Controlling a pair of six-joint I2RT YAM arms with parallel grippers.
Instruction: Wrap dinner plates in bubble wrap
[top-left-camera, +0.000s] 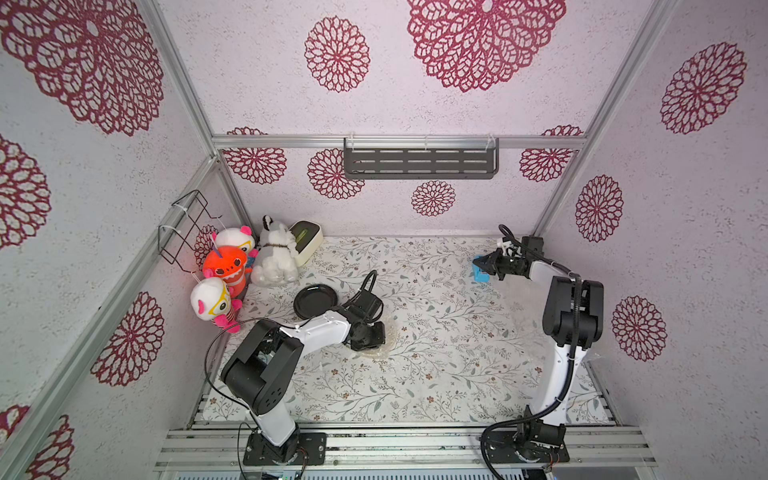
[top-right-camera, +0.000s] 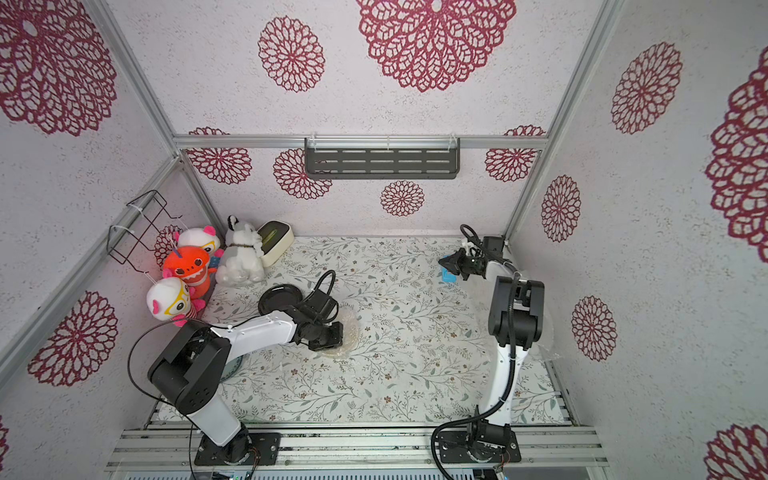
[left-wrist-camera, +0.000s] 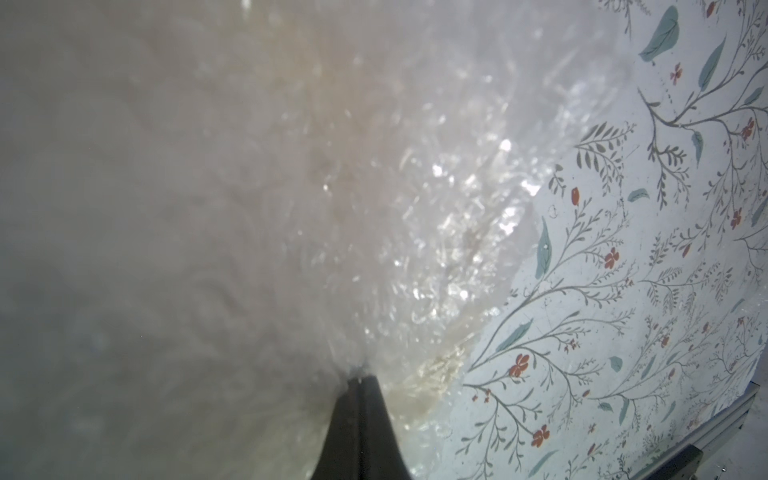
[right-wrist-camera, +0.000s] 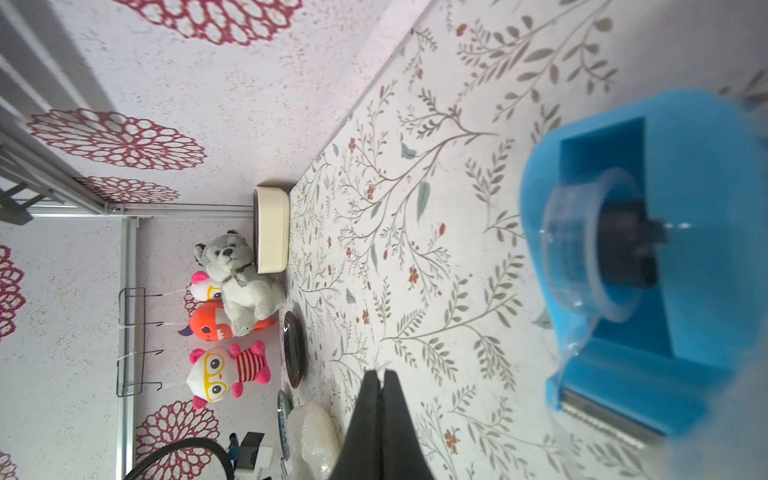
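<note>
A wrapped bundle of bubble wrap (left-wrist-camera: 448, 232) fills most of the left wrist view. My left gripper is shut, its tips resting against the wrap; whether a fold is caught between them is hidden. At the back right of the table stands the blue tape dispenser (right-wrist-camera: 704, 240) with a clear tape roll (right-wrist-camera: 572, 240). The tape end (right-wrist-camera: 574, 352) hangs near the toothed cutter. My right gripper is shut with nothing between its fingers, left of the dispenser in its wrist view and apart from the tape. A black plate (top-left-camera: 315, 301) lies at the left.
Plush toys (top-left-camera: 227, 269) and a grey-white dog (top-left-camera: 277, 254) crowd the back left, beside a cream box (top-left-camera: 307, 240). Clear film (top-right-camera: 544, 340) lies along the right side under my right arm. The table's middle (top-left-camera: 440, 336) is free.
</note>
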